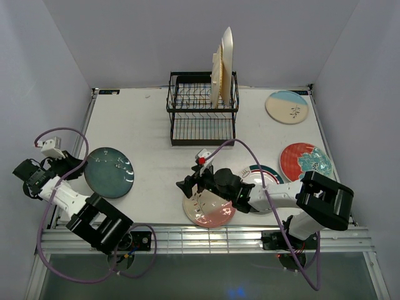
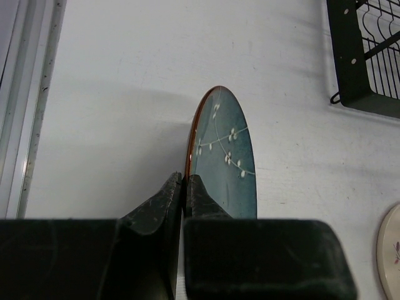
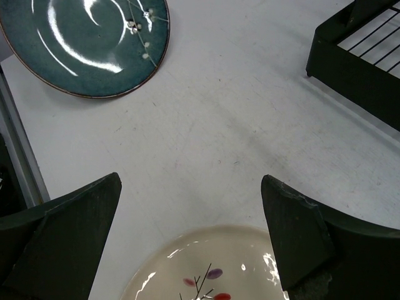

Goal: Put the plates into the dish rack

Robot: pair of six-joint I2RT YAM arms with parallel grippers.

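Note:
My left gripper is shut on the edge of a dark teal plate (image 1: 110, 173), which it holds tilted up at the table's left side; the plate (image 2: 224, 156) shows nearly edge-on in the left wrist view. My right gripper (image 1: 196, 181) stands open over a cream-and-pink plate (image 1: 208, 212), with nothing between its fingers. The black dish rack (image 1: 202, 138) at the back centre has light plates (image 1: 225, 56) standing upright in its right part.
At the right lie a cream-and-blue plate (image 1: 287, 110), a red floral plate (image 1: 297, 159) and a green-rimmed white plate (image 1: 270, 175), partly under the right arm. The table is clear between the teal plate and the rack.

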